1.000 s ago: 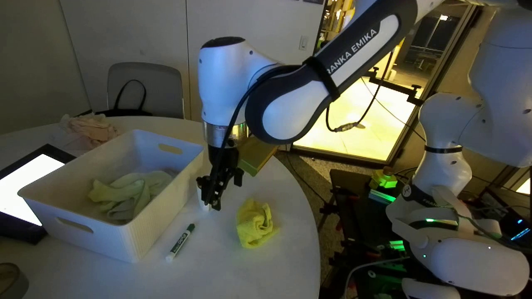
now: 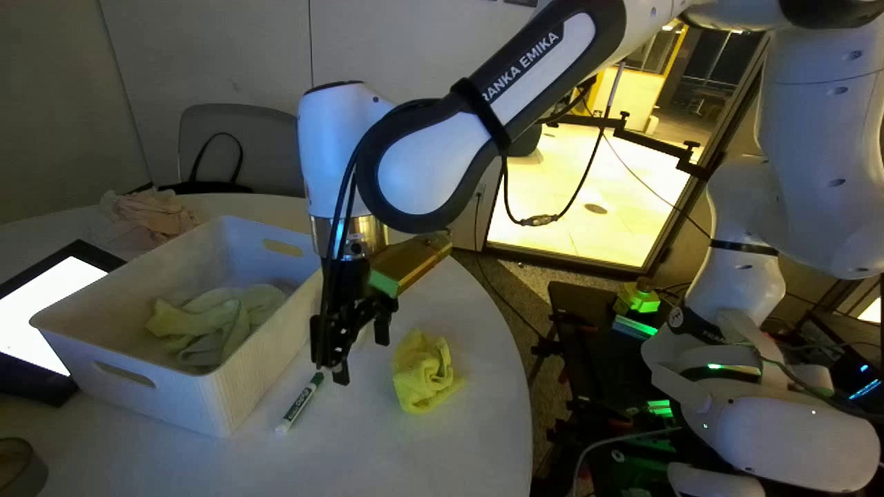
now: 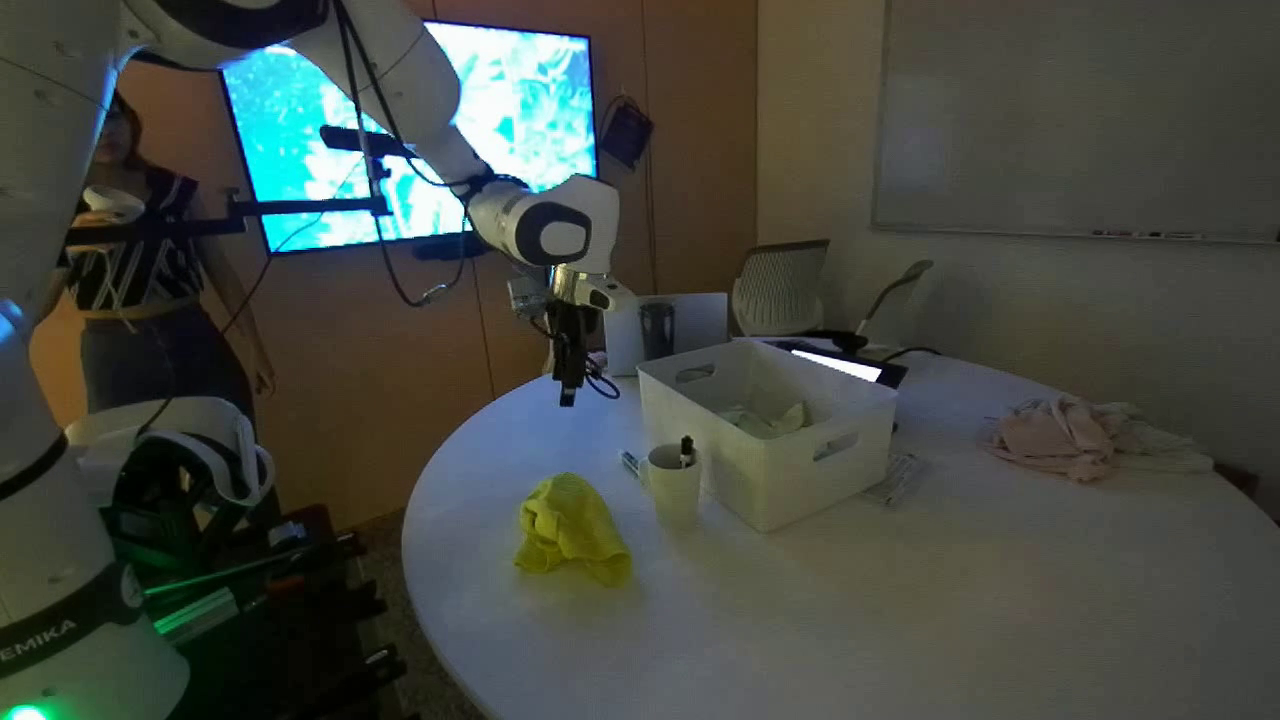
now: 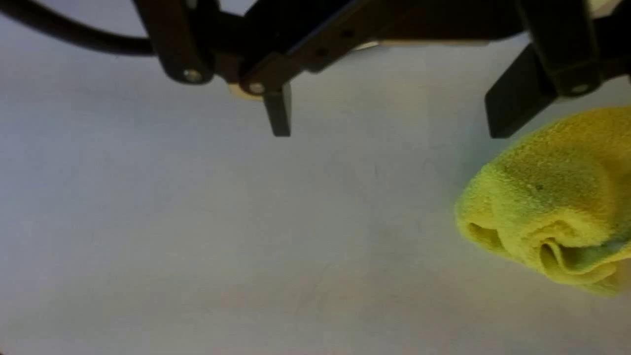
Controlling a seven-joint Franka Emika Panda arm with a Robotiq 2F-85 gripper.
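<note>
My gripper is open above the table, its two fingers wide apart with only bare tabletop between them. In exterior view 1 the gripper (image 2: 358, 357) hangs near the upper end of a green-and-white marker (image 2: 300, 403), left of a crumpled yellow cloth (image 2: 420, 377). The same yellow cloth (image 4: 544, 207) lies at the right edge of the wrist view, below and outside the right-hand finger. A pale cup (image 3: 674, 492) with a dark-capped marker (image 3: 686, 449) in it stands by the bin in exterior view 2; in exterior view 1 the arm hides it.
A white bin (image 2: 232, 389) holds pale yellow-green cloths (image 2: 219, 319), its near wall close to the gripper. A lit tablet (image 2: 50, 315) and pinkish cloth (image 2: 153, 217) lie beyond it. Bare tabletop (image 3: 912, 600) stretches out in front of the bin in exterior view 2.
In exterior view 1 the arm and gripper have shifted left and the fingertips hang lower in the picture, nearer the loose marker. The cloth, marker and bin have not moved.
</note>
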